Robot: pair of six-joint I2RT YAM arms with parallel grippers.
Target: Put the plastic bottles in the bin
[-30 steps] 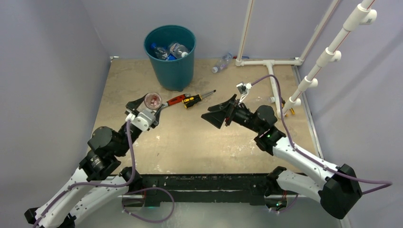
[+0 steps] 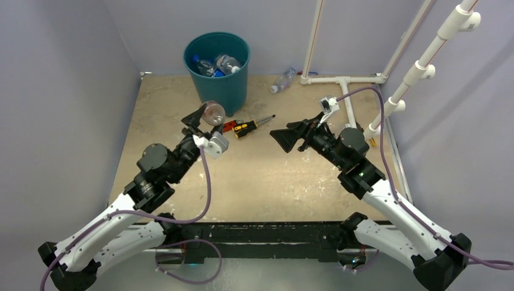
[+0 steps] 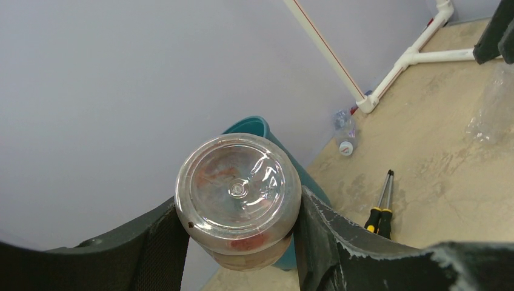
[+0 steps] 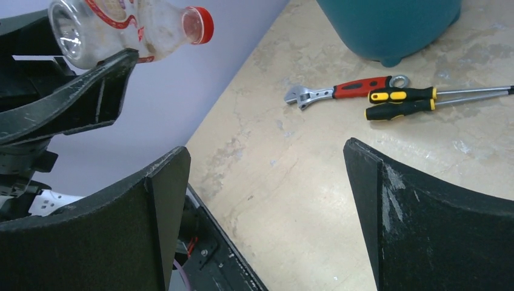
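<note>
My left gripper (image 2: pixel 203 121) is shut on a clear bottle (image 2: pixel 215 113), held in front of the teal bin (image 2: pixel 219 94); in the left wrist view its base (image 3: pixel 237 194) fills the middle, and the right wrist view shows its red cap (image 4: pixel 200 25). Bottles (image 2: pixel 229 63) lie inside the bin. Another bottle (image 2: pixel 282 82) lies on the floor right of the bin, and a clear bottle (image 3: pixel 488 106) shows farther right in the left wrist view. My right gripper (image 2: pixel 288 136) stands open and empty over the middle right.
A wrench (image 4: pixel 357 88) and two screwdrivers (image 4: pixel 400 109) lie before the bin. White pipes (image 2: pixel 345 80) frame the back and right. The front middle of the work surface (image 2: pixel 248 182) is clear.
My left gripper with its bottle has moved up and right toward the bin. My right arm has shifted to the right.
</note>
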